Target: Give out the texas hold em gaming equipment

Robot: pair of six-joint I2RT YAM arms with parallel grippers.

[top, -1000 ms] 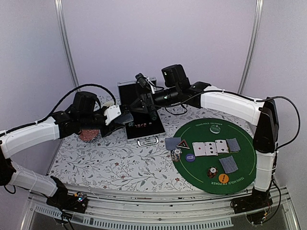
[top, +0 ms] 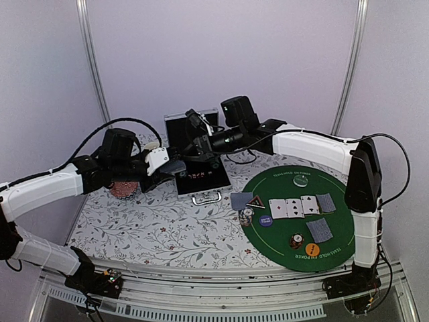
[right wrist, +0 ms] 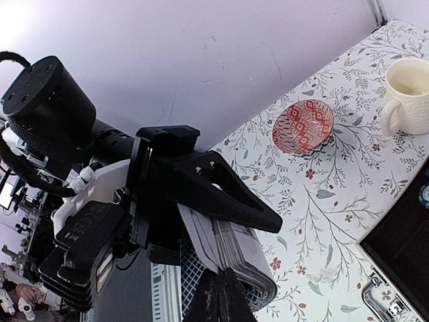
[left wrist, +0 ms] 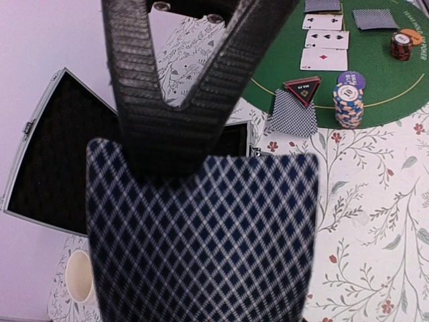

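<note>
My left gripper (top: 167, 168) is shut on a card deck (left wrist: 201, 241), its blue checked backs filling the lower left wrist view. In the right wrist view the deck (right wrist: 244, 258) shows its edges, and my right gripper is shut at that deck's near edge; whether a card is between its fingertips I cannot tell. The green mat (top: 288, 248) holds three face-up cards (top: 295, 206), face-down cards (top: 320, 229), chip stacks (left wrist: 348, 104) and round markers (top: 265, 220).
The open chip case (top: 201, 184) sits behind the grippers. A red bowl (right wrist: 301, 124) and a white mug (right wrist: 409, 94) stand at the left back. The front left table (top: 161, 235) is clear.
My right arm has moved left and slightly down toward the deck in my left gripper. The left arm and the mat's contents look unchanged.
</note>
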